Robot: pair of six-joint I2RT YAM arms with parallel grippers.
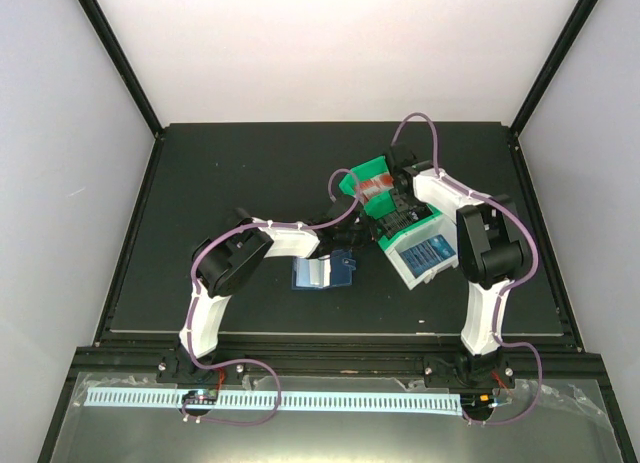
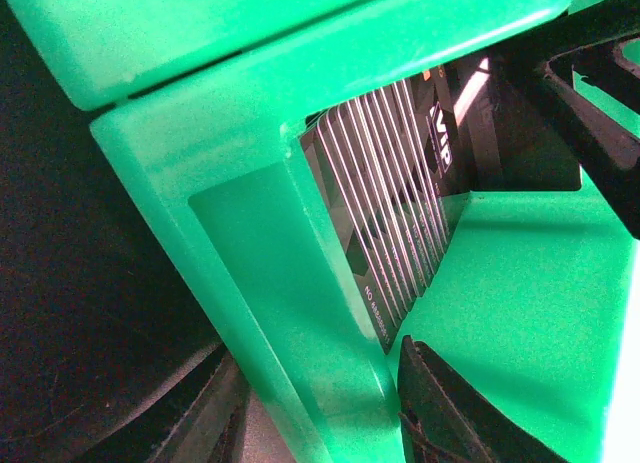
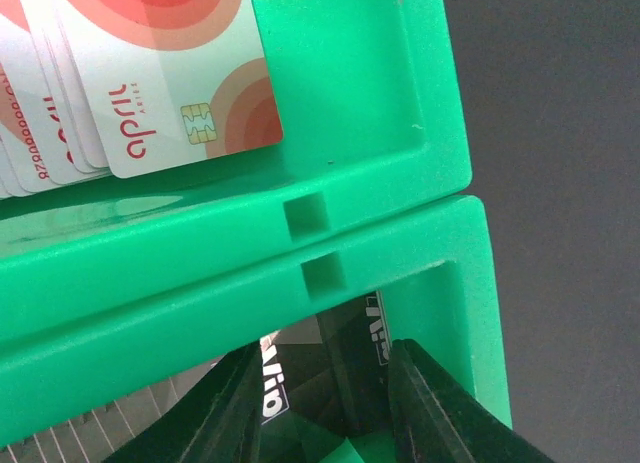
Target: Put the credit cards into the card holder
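Observation:
Green trays stand at the centre right: one holds red-and-white cards (image 3: 170,83), the middle one a row of black cards (image 2: 380,213), with a white box (image 1: 425,253) of blue cards in front. My left gripper straddles the middle tray's end wall (image 2: 280,263), a finger on either side. My right gripper reaches into the middle tray over the black cards, part open; whether anything is between its fingers is unclear. The blue card holder (image 1: 322,273) lies open below my left wrist.
The dark table (image 1: 210,163) is clear at the left and back. Both arms crowd round the trays.

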